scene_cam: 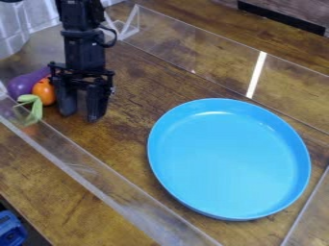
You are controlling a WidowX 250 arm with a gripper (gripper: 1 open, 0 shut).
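Note:
My black gripper (81,94) hangs low at the left of the camera view, just right of a round orange toy (44,89). A purple eggplant-like toy (26,81) lies behind that, and a green toy (29,108) lies at the left front. Whether the fingers are open or hold anything is hard to tell; they are dark and blurred against the wood.
A large blue plate (228,154) fills the right of the wooden surface. Clear plastic walls run along the left and back. A blue object (8,231) shows at the bottom left corner.

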